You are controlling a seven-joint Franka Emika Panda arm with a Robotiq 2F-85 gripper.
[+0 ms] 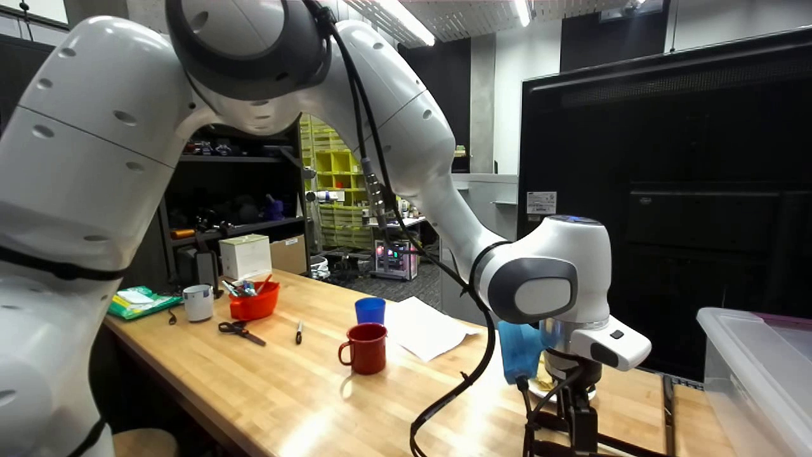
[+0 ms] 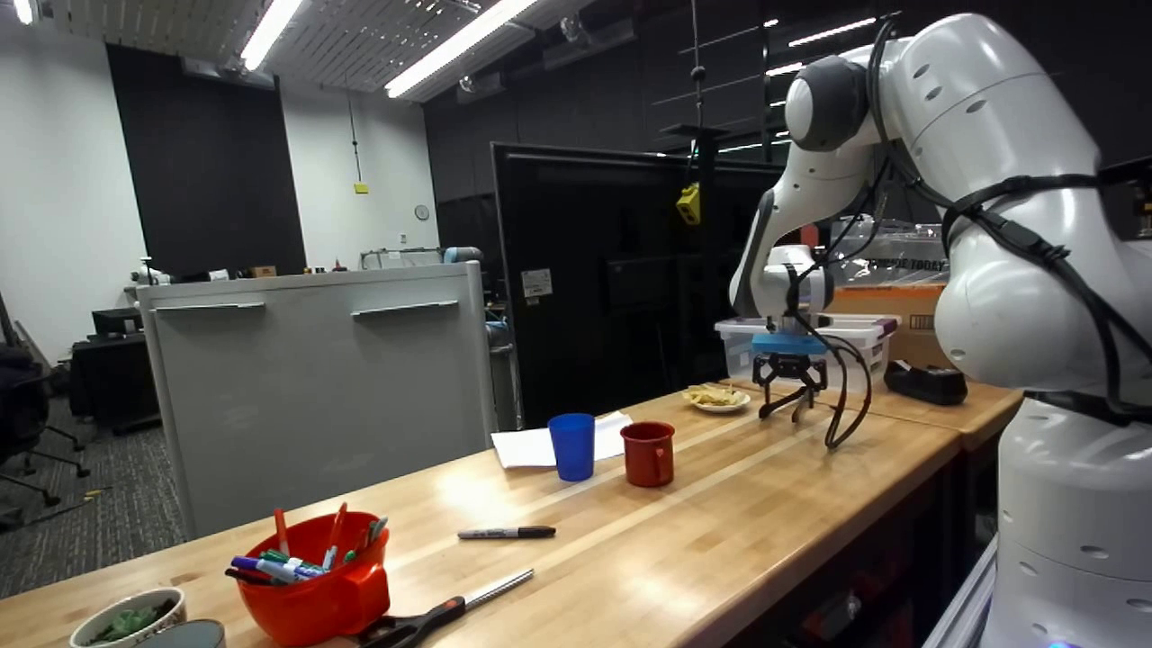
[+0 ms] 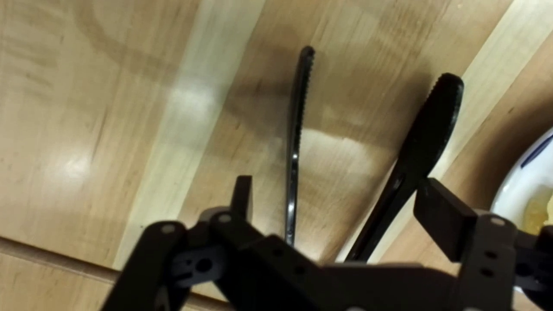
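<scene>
In the wrist view, two long black serrated utensil arms rest on the wooden table: a narrow one (image 3: 293, 150) and a broader one (image 3: 433, 127). They look like tongs, but whether they join is hidden behind my gripper. My gripper is open above them. Its left finger (image 3: 241, 197) stands left of the narrow arm; the right finger (image 3: 446, 220) overlaps the edge of the broader arm in this view. Contact cannot be told. In exterior view 2, the gripper (image 2: 791, 391) points down near the table's far end.
A plate of chips (image 2: 717, 400) sits close to the gripper. Further off stand a red mug (image 2: 649, 454), a blue cup (image 2: 572, 446) and a red pen holder (image 2: 324, 589). A clear plastic bin (image 1: 761, 381) is at the right. Open table lies before the mug.
</scene>
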